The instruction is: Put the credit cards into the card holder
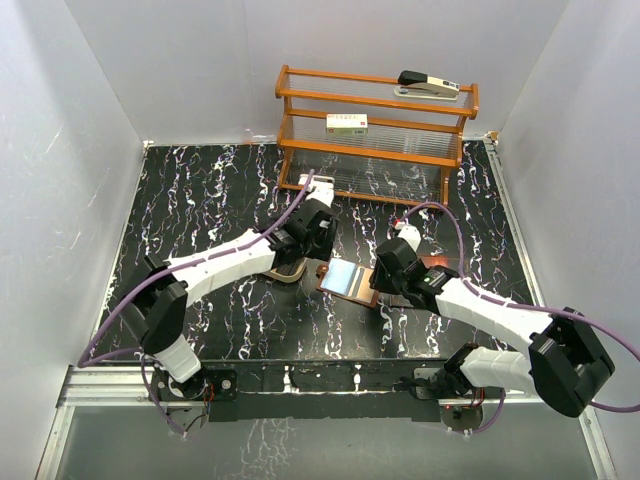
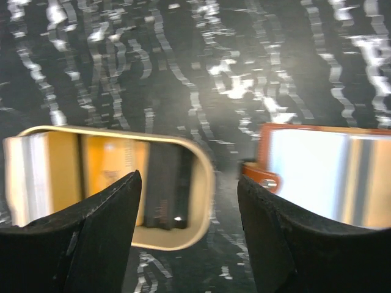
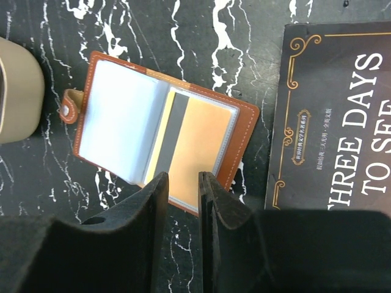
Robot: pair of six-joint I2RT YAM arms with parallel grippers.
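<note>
The brown card holder [image 3: 249, 125] lies spread on the dark table. Its left side shows a blank pale sleeve [image 3: 119, 116]; in its right sleeve sits an orange card [image 3: 198, 137] with a black stripe. A beige basket [image 2: 206, 195] left of the holder contains more cards, among them an orange card [image 2: 104, 160] and a black card [image 2: 160, 183]. Over the gap between basket and holder, my left gripper is open and empty. My right gripper hovers at the holder's front right edge, open by a narrow gap with nothing held.
To the holder's right lies a dark book [image 3: 333, 122]. A wooden rack [image 1: 372, 150] stands at the back, bearing a stapler [image 1: 428, 84] and a small box [image 1: 347, 124]. Bare table lies in front of the holder.
</note>
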